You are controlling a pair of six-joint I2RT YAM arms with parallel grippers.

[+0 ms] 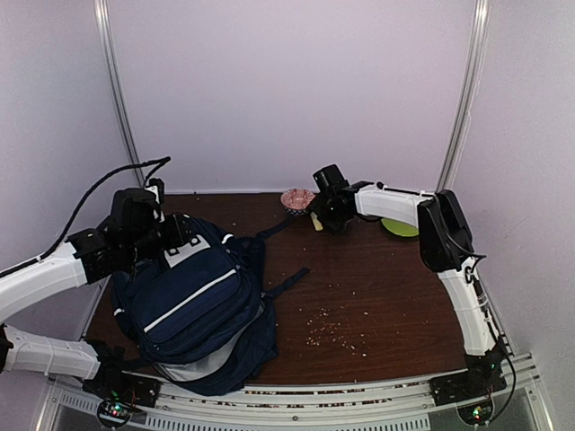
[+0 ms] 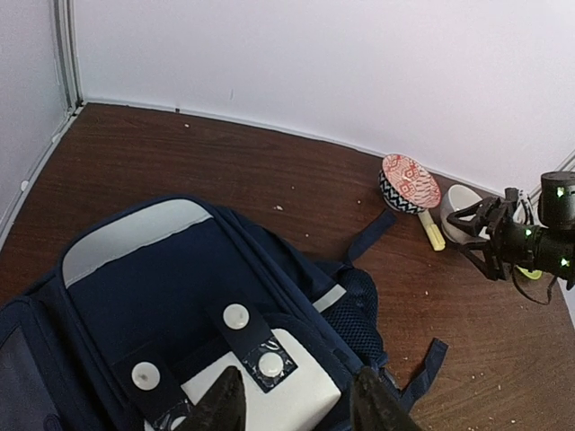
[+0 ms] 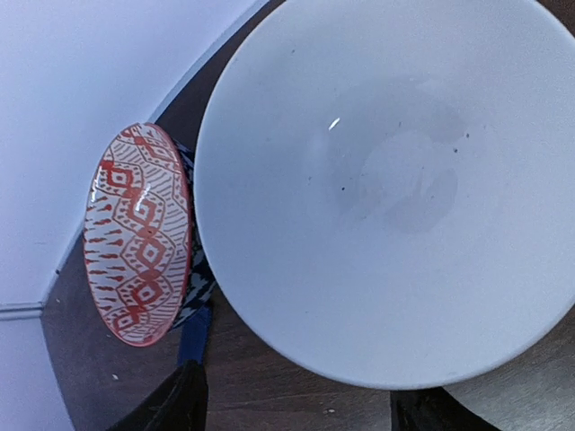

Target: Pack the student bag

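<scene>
The navy backpack (image 1: 199, 292) lies on the left of the table with its white-trimmed flap and straps showing. My left gripper (image 1: 184, 232) hangs over its upper part, with the fingers (image 2: 226, 401) apart and nothing between them. At the back of the table, my right gripper is beside a white bowl (image 2: 458, 202). In the right wrist view this white bowl (image 3: 377, 180) fills much of the picture. The right fingers (image 3: 184, 400) stand apart; the tip of the other one is partly hidden by the rim.
Left of the white bowl stands a red-patterned bowl (image 1: 297, 199), tilted. A yellow item (image 2: 431, 231) lies close by. The green plate (image 1: 400, 227) is partly behind the right arm. Crumbs (image 1: 331, 328) are scattered on the otherwise clear front of the table.
</scene>
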